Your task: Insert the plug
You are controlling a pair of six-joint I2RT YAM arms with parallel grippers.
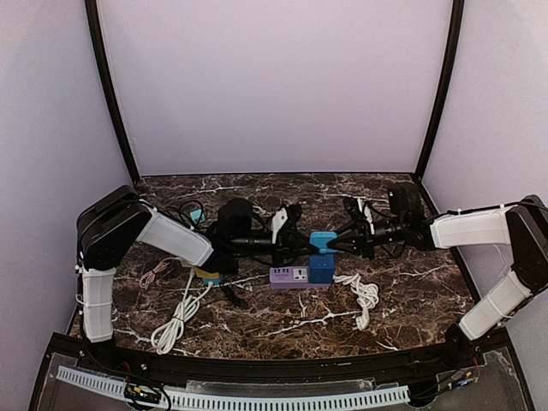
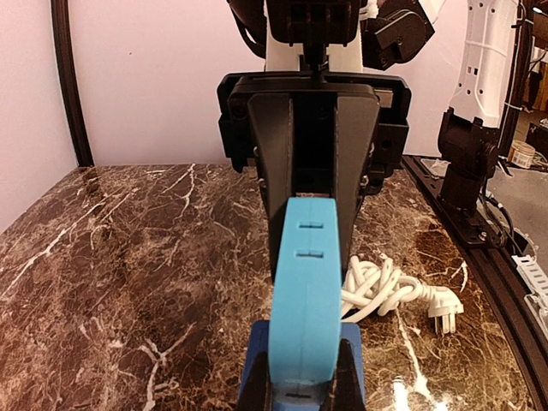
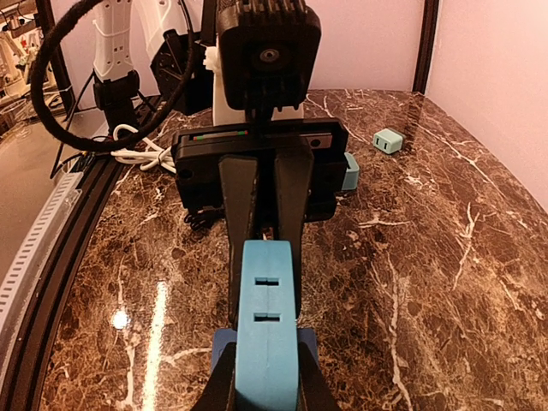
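In the top view the light-blue plug [image 1: 323, 241] sits at the blue block [image 1: 322, 269] beside the purple socket [image 1: 289, 275]; whether it is seated or just above is hidden. My right gripper is shut on the plug from the right, its dark fingers [image 3: 221, 384] on either side. From the left my left gripper is shut, with fingers [image 2: 257, 385] at the plug's sides; the plug body hides whether anything is gripped between them. The plug stands upright, two slots in its upper face, the blue block showing below it in both wrist views.
A coiled white cable [image 1: 366, 295] with a plug lies right of the block, another white cable [image 1: 175, 321] at front left. A small teal adapter rests at the back left. The table's middle front is clear.
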